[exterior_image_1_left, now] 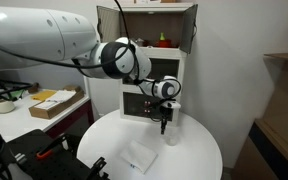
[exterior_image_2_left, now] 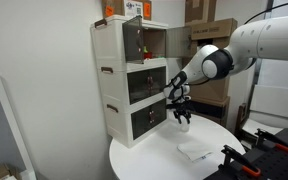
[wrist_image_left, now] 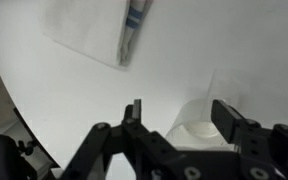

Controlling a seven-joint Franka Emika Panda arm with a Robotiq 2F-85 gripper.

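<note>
A pale, translucent cup (wrist_image_left: 196, 128) stands on the round white table, its rim facing the wrist camera. In exterior view 1 the cup (exterior_image_1_left: 172, 136) is just below and to the right of my gripper (exterior_image_1_left: 165, 127). From the other side, the cup (exterior_image_2_left: 185, 126) also appears close under the gripper (exterior_image_2_left: 180, 120). In the wrist view my gripper has its fingers apart, and the right finger (wrist_image_left: 224, 116) overlaps part of the cup. Whether finger and cup touch, I cannot tell. A folded white cloth (wrist_image_left: 79, 25) with a coloured stripe lies farther off.
The cloth (exterior_image_1_left: 138, 156) rests toward the table's front. Behind the gripper rises a white cabinet with dark drawers (exterior_image_1_left: 134, 105). An open cardboard box (exterior_image_1_left: 57, 101) is at the left. The table's right side (exterior_image_1_left: 199, 150) is bare.
</note>
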